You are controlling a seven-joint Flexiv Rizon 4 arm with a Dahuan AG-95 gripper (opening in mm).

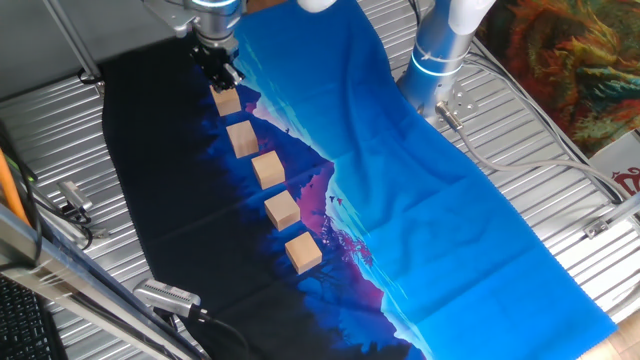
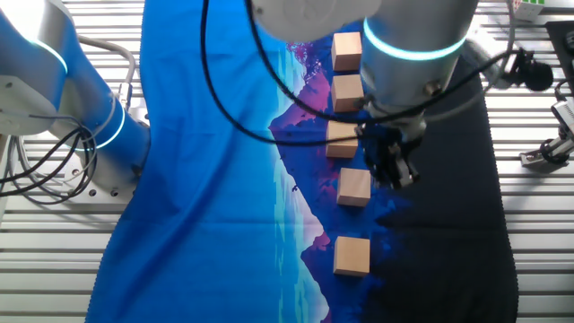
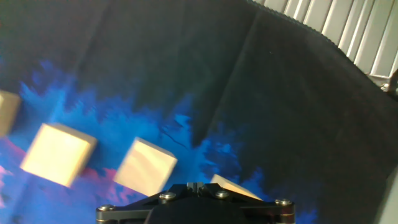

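Several plain wooden blocks lie apart in a slightly slanted row on the cloth. In exterior view 1 the row runs from a far block (image 1: 226, 101) to a near block (image 1: 303, 254). My gripper (image 1: 232, 78) hangs above the cloth by the far block, overlapping its edge in that view. From the other side, the gripper (image 2: 399, 175) appears beside a block (image 2: 354, 187), with the end block (image 2: 352, 257) standing clear. In the wrist view the fingertips meet at bottom centre with nothing visible between them. They partly cover one block (image 3: 233, 186); another block (image 3: 146, 167) sits to their left.
The blue and black cloth (image 1: 440, 200) is wrinkled, with wide bare areas on both sides of the row. A robot base (image 1: 437, 60) stands at the cloth's far edge. A camera (image 1: 168, 297) sits near the lower left. Loose cables (image 2: 269, 135) cross exterior view 2.
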